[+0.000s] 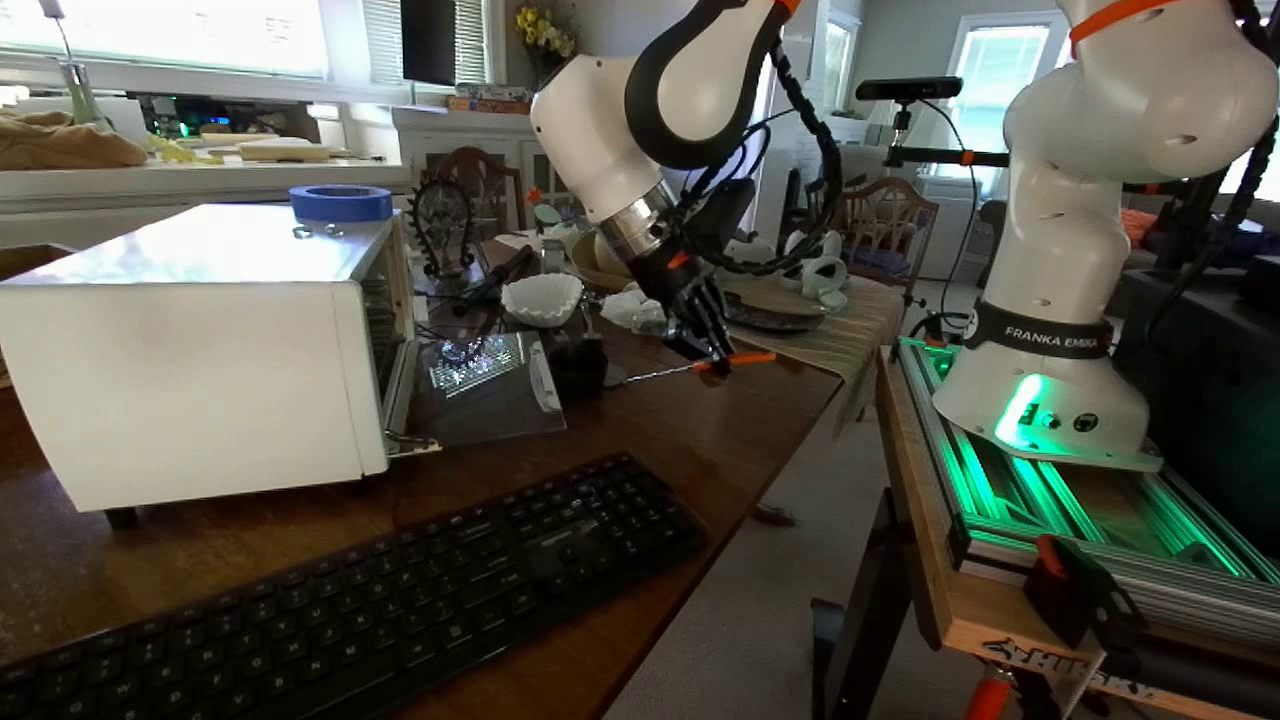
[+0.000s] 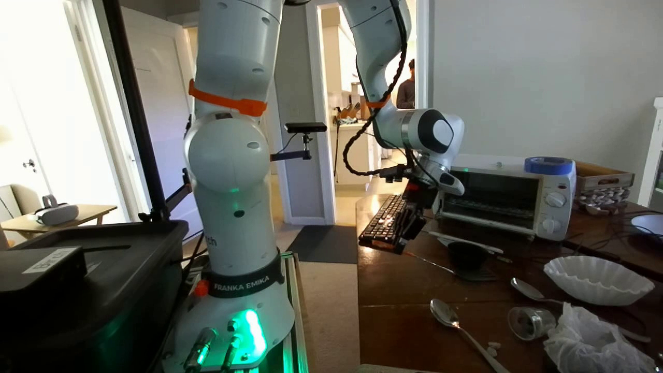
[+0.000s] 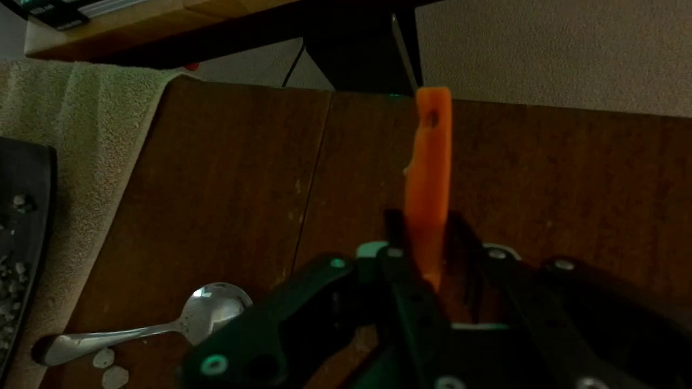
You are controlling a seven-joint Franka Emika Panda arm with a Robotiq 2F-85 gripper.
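My gripper point(image 1: 716, 360) is shut on the orange handle point(image 3: 430, 168) of a utensil, low over the wooden table. In the wrist view the handle sticks up between the fingers toward the table edge. The utensil's thin metal shaft point(image 1: 659, 374) runs left toward a small black cup point(image 1: 577, 367). From the second exterior view, the gripper point(image 2: 404, 244) is left of the black cup point(image 2: 467, 255), and the shaft point(image 2: 433, 263) slopes down toward the cup's near side. A dark flat blade lies beside the cup there; whether it touches the cup, I cannot tell.
A white toaster oven point(image 1: 192, 372) stands with its door down, blue tape point(image 1: 341, 203) on top. A black keyboard point(image 1: 360, 588) lies in front. Spoons point(image 2: 445, 313), a white fluted bowl point(image 2: 596, 280) and crumpled white paper point(image 2: 590, 342) occupy the table. Bare wood point(image 3: 214, 175) shows near its edge.
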